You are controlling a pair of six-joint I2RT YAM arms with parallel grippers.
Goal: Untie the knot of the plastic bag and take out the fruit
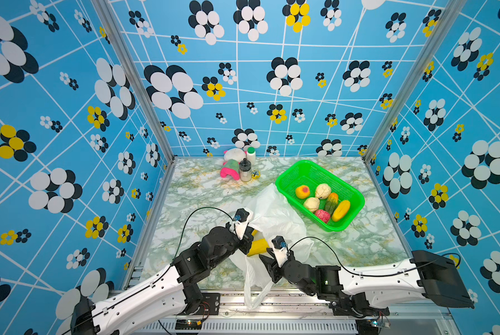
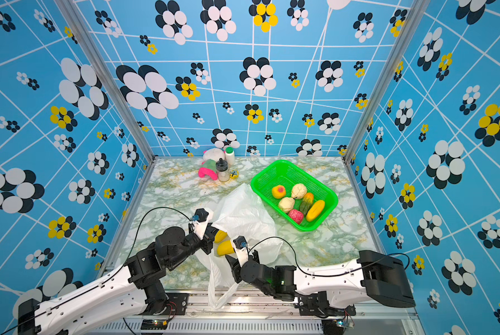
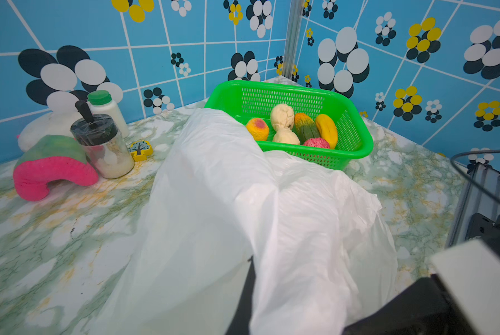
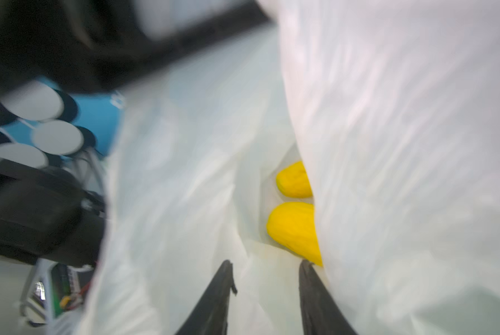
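The white plastic bag [image 1: 278,209] lies spread over the middle of the table, its mouth loose toward the front. Two yellow fruits show inside it, the larger one [image 4: 294,229] nearer and a smaller one [image 4: 294,179] behind; a fold covers their right ends. My left gripper [image 1: 249,239] is shut on the bag's plastic at the left of the mouth, the film draping over its fingers in the left wrist view. At the mouth, my right gripper stands part open, fingers pointing at the fruits, with no fruit between them.
A green basket [image 1: 353,215] with several fruits stands right of the bag, close to its far edge. At the back left are a pink-and-green plush [image 3: 54,167], a jar [image 3: 107,148] and a white bottle [image 3: 109,111]. The table's left side is otherwise clear.
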